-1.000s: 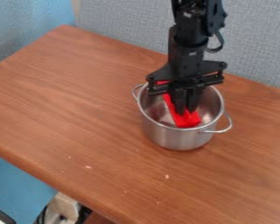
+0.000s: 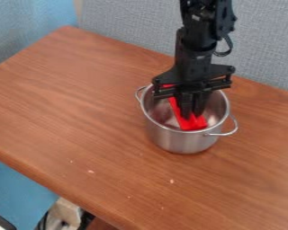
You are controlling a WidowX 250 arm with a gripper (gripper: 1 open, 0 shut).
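Note:
A steel pot (image 2: pixel 171 137) with two handles stands on the wooden table (image 2: pixel 80 117), right of centre. My black gripper (image 2: pixel 193 110) points down into the pot from above, its fingertips inside. A red object (image 2: pixel 184 120) sits in the pot, leaning at the gripper's fingers, which are shut on it; the gripper hides part of it.
The left and front of the table are clear. Grey-blue padded walls stand behind and to the left. The table's front-left edge drops to a blue surface with some clutter (image 2: pixel 62 216) below.

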